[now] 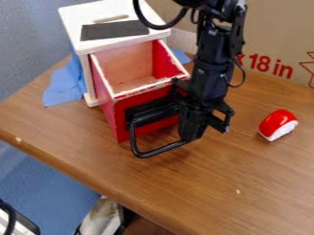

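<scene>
A red drawer box (132,73) with an open top and pale inside stands by a white box (105,18) topped with a black panel. Its black wire handle (140,152) sticks out low at the front. My black gripper (190,110) is down at the box's front right, by the handle; its fingertips are dark against the black front, and I cannot tell whether they grip anything.
A red and white mouse-shaped object (277,126) lies to the right on the wooden table (208,193). A blue cloth (64,87) lies at the left. A cardboard box (276,46) stands behind. The table's front is clear.
</scene>
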